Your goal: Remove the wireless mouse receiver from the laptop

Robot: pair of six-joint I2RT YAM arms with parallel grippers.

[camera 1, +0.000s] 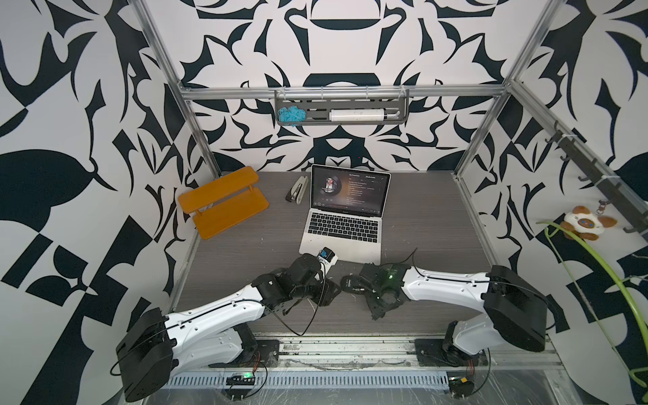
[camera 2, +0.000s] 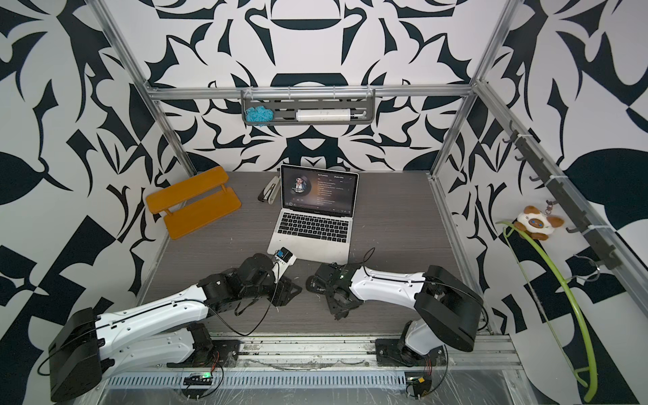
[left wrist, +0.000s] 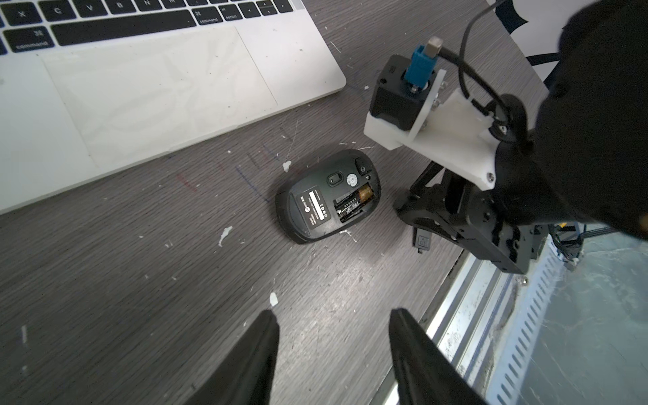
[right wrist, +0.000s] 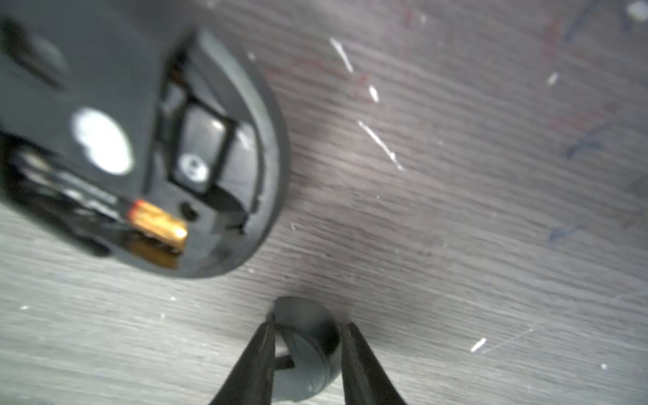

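Note:
The silver laptop (camera 1: 342, 231) stands open at mid-table; no receiver is visible on it. In the left wrist view a dark mouse (left wrist: 330, 197) lies upside down in front of it, its battery bay uncovered. A small dark rounded piece (right wrist: 307, 344) sits between the right gripper fingertips, which stand apart on either side of it. Whether they pinch it cannot be told; what looks like the same piece (left wrist: 422, 239) shows below that gripper. My left gripper is open and empty, in front of the mouse.
A stapler (camera 1: 296, 189) lies left of the laptop, and an orange stand (camera 1: 226, 202) is further left. Both grippers are close together around the mouse. The table (camera 1: 428, 209) right of the laptop is clear.

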